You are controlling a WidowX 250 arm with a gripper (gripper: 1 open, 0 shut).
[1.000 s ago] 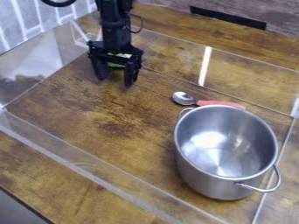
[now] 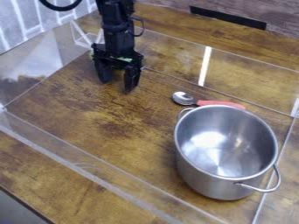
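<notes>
My black gripper (image 2: 117, 74) is lowered at the back left of the wooden table, over a small green item (image 2: 124, 59) that is mostly hidden behind it. I cannot tell whether the fingers are open or shut, or whether they touch that item. A spoon with a red handle (image 2: 219, 104) lies to the right of the middle, just behind a large steel pot (image 2: 222, 153) that stands at the front right.
Clear low panels border the wooden work area (image 2: 93, 131). The middle and front left of the table are bare. A white strip (image 2: 205, 66) crosses the back right.
My gripper has shifted very slightly, and a little less of the green item shows around it. The spoon and the pot have not moved.
</notes>
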